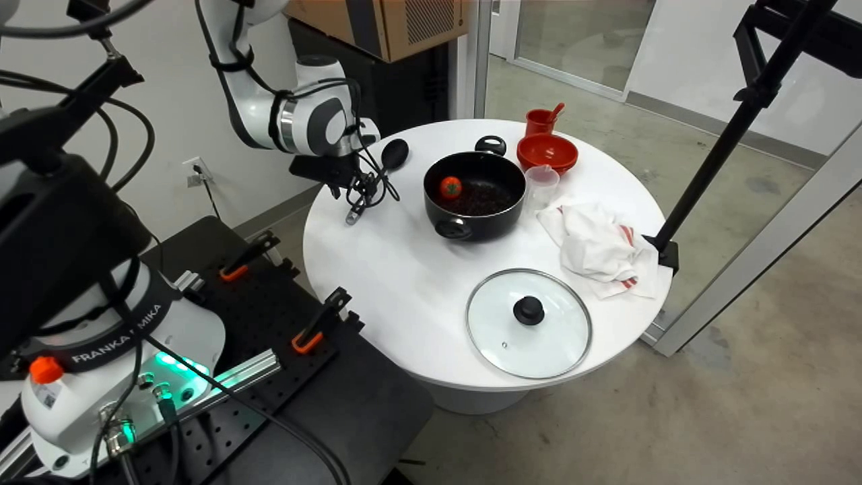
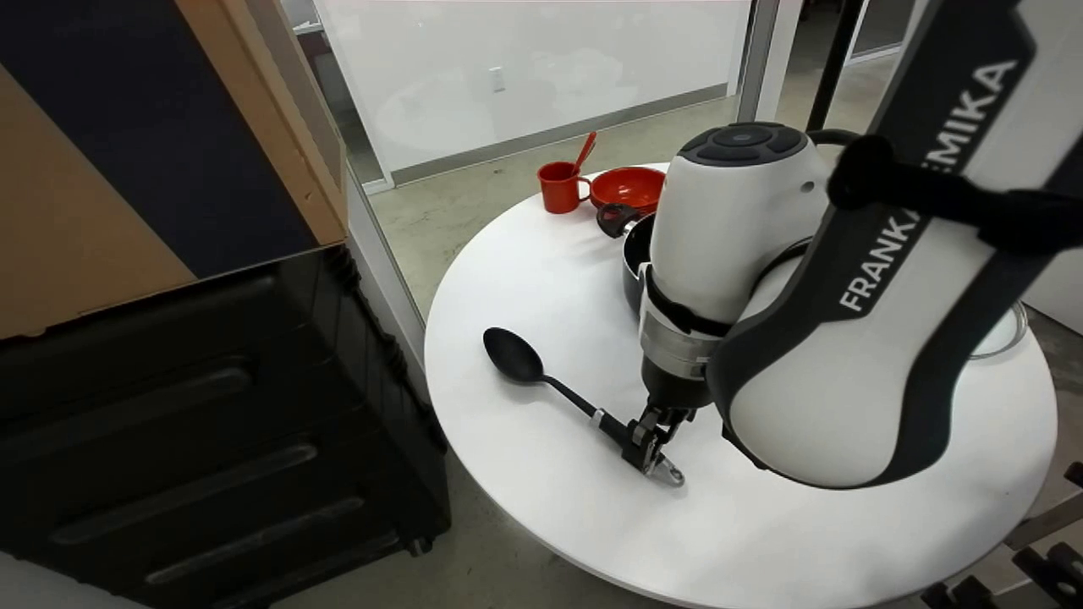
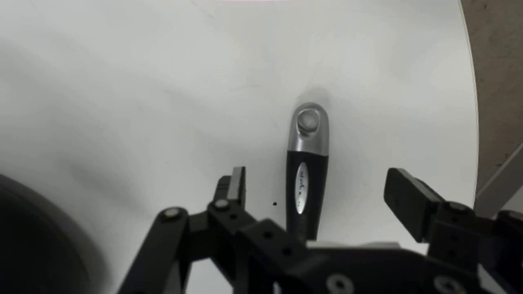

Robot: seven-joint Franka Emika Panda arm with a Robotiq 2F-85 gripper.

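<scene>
A black spoon (image 2: 513,355) rests on the white round table (image 2: 528,274), its bowl toward the far edge and its handle ending in a silver tip. Around that handle stands my gripper (image 2: 650,447), fingers apart. Seen from the wrist, the spoon's handle (image 3: 307,169) runs between the two fingers, with clear gaps on both sides and the silver end past them. Part of the handle disappears behind the gripper's body. In exterior view 1 the arm covers the middle of the spoon (image 1: 394,153).
A black pot (image 1: 477,222) holding a tomato (image 1: 450,188) stands near the gripper. Beyond are a red bowl (image 1: 547,152), a red cup (image 1: 539,124) and a clear cup (image 1: 541,184). A glass lid (image 1: 501,323) and white towel (image 1: 602,250) lie apart. The table's near-left part is bare.
</scene>
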